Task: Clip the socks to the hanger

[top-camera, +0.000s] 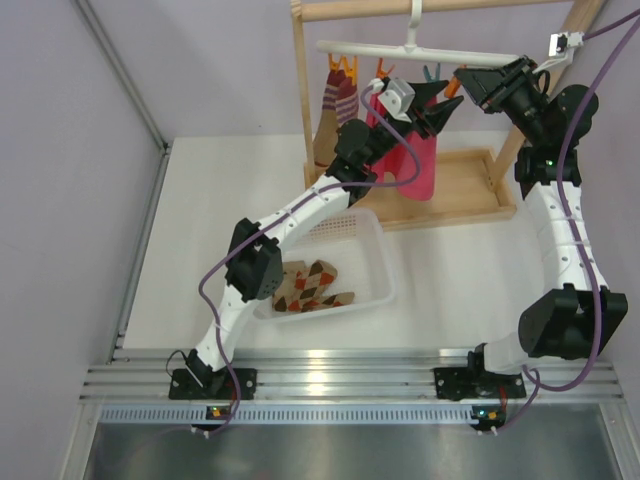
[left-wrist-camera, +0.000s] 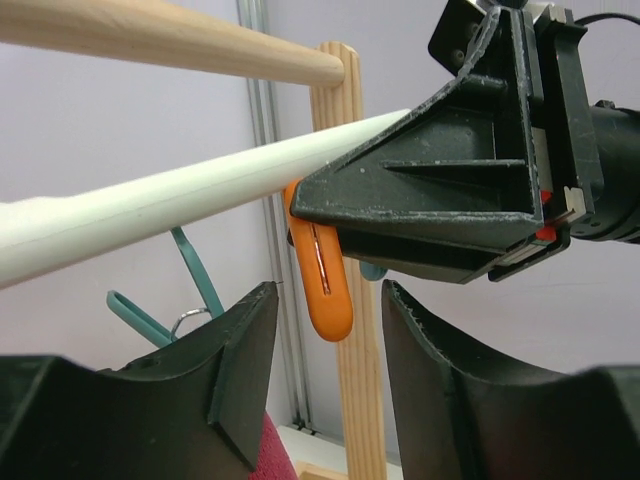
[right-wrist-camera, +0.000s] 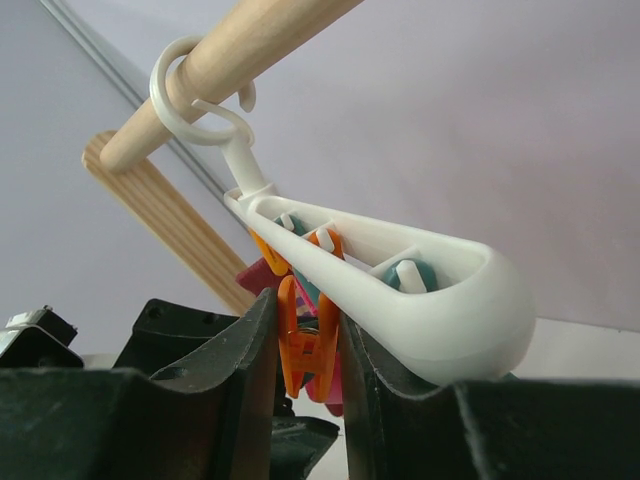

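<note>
The white hanger (top-camera: 420, 53) hangs from a wooden rack, with a pink sock (top-camera: 423, 165) under its middle. Near its right end, an orange clip (right-wrist-camera: 308, 350) sits between the fingers of my right gripper, both touching its sides. In the left wrist view this orange clip (left-wrist-camera: 322, 280) points downward, its lower end between and beyond the spread fingertips of my left gripper. Nothing is held in the left gripper. A teal clip (left-wrist-camera: 195, 265) hangs farther left on the hanger. Striped socks (top-camera: 340, 95) hang at the hanger's left end.
A white basket (top-camera: 385, 265) with patterned brown socks (top-camera: 305, 285) stands below my left arm. The rack's wooden post (left-wrist-camera: 352, 300) rises behind the clip. Both grippers are crowded close together at the hanger. Table space left of the basket is clear.
</note>
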